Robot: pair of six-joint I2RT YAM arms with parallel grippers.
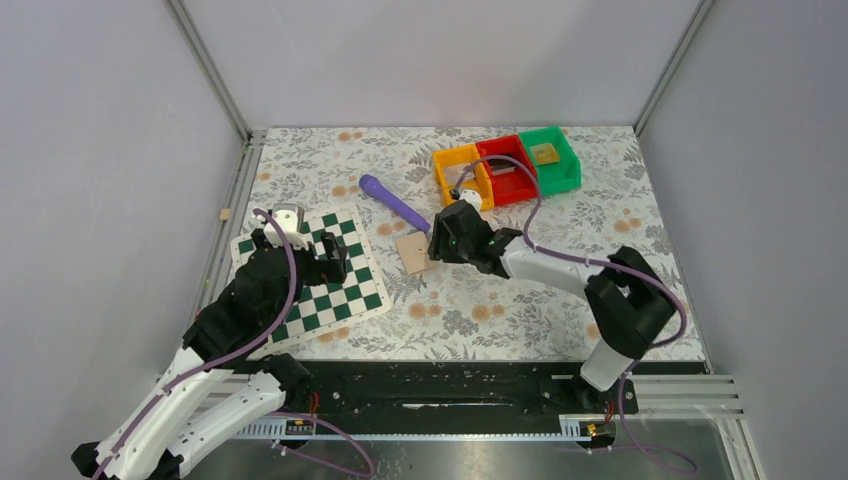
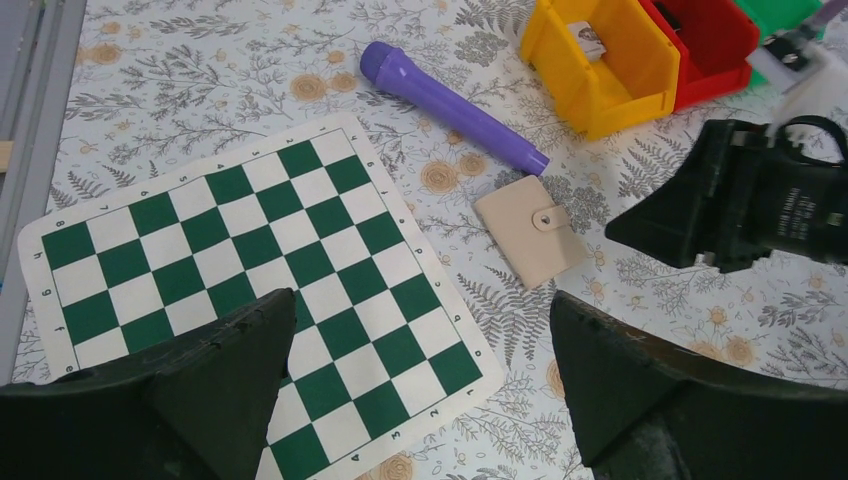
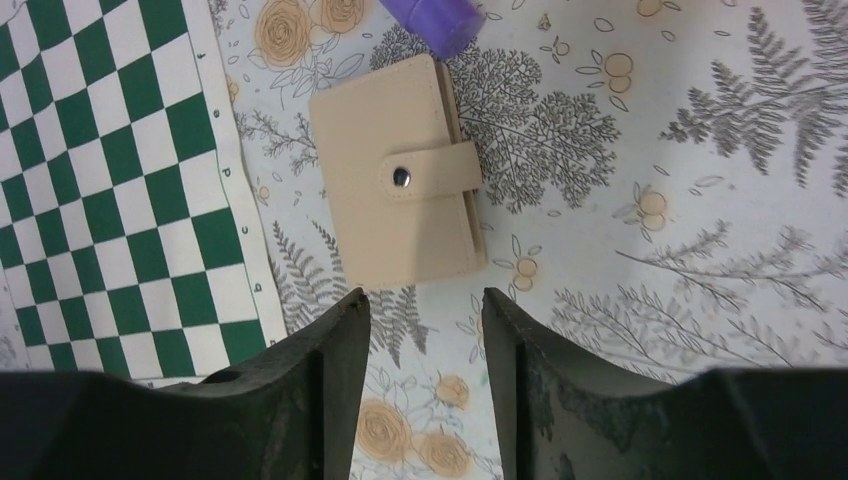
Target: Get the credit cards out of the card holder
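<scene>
A beige card holder (image 3: 390,235) with a snap strap (image 3: 440,170) lies closed on the table; no cards show. My right gripper hangs just beside it, its fingers parted with nothing between them; in the top view it covers the holder's right edge. My left gripper is open and empty over the checkerboard, its fingers wide apart, with the holder seen beyond them in the left wrist view.
The checkerboard (image 1: 340,300) lies left of the holder. A purple microphone-shaped object (image 1: 390,200) is behind it. Yellow (image 1: 447,187), red (image 1: 512,185) and green (image 1: 560,175) bins stand at the back right. The front middle is clear.
</scene>
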